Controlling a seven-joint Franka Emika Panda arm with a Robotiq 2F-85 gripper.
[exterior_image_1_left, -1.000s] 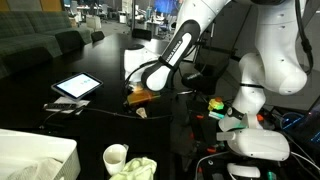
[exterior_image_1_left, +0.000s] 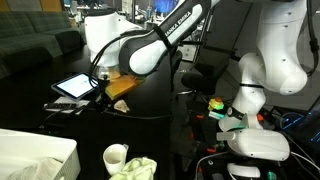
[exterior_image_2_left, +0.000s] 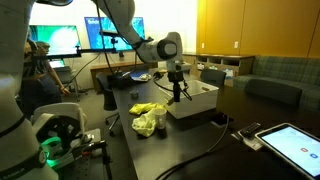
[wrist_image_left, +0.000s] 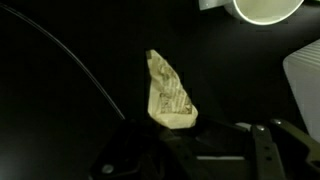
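A beige scrap (wrist_image_left: 172, 96), thin and paper-like with faint print, juts out from the fingertips in the wrist view. My gripper (exterior_image_1_left: 108, 97) is shut on it, above the dark table (exterior_image_1_left: 165, 140). In exterior view 1 the scrap (exterior_image_1_left: 121, 105) shows as a small pale patch beside the black fingers. Exterior view 2 has the gripper (exterior_image_2_left: 180, 88) in front of the white box; the scrap cannot be made out there.
A white box (exterior_image_1_left: 38, 150) and a white mug (exterior_image_1_left: 115, 157) stand near the front, with a pale yellow cloth (exterior_image_1_left: 137, 171) beside the mug. A lit tablet (exterior_image_1_left: 75, 86) lies behind the gripper. A thin cable (exterior_image_2_left: 205, 150) crosses the table.
My gripper has moved left and slightly up in exterior view 1, and the beige scrap has travelled along with it. Mug, cloth, box and tablet stay where they were.
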